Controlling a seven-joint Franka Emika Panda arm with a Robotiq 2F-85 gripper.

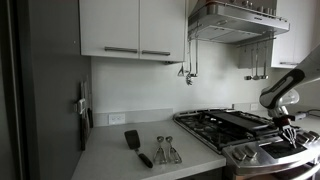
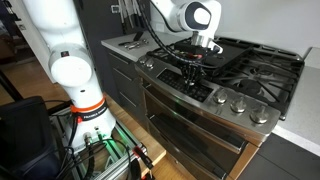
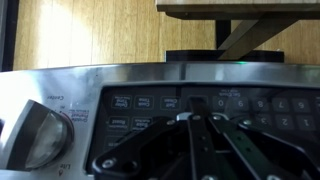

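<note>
The stove's dark control panel carries rows of touch keys, with numbered keys on the right side in the wrist view. My gripper is over this panel, its fingers shut with nothing showing between them; its body hides the lower keys. In exterior view 2 the gripper points down at the panel between the knobs. Exterior view 1 shows the gripper low at the stove's front. Whether a fingertip touches a key I cannot tell.
A large silver knob stands left of the keys. Burner grates lie behind the panel. A black spatula and metal scoops rest on the counter. Below the panel is the oven handle.
</note>
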